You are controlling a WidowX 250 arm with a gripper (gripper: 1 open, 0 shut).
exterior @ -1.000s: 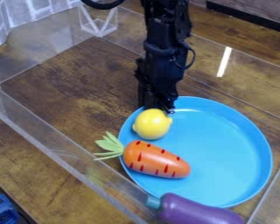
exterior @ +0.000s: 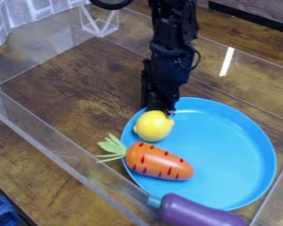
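My black gripper hangs down at the upper rim of a blue plate, just above a yellow round toy that lies on the plate's left side. The arm hides what is between the fingers, so how they stand is unclear. An orange toy carrot with green leaves lies on the lower left of the plate, its leaves over the rim.
A purple toy eggplant lies below the plate. Clear walls border the wooden floor, which is bare left of the arm. A blue object sits at the lower-left corner.
The gripper has shifted and turned slightly at the plate's upper rim. The toys and plate look nearly unchanged.
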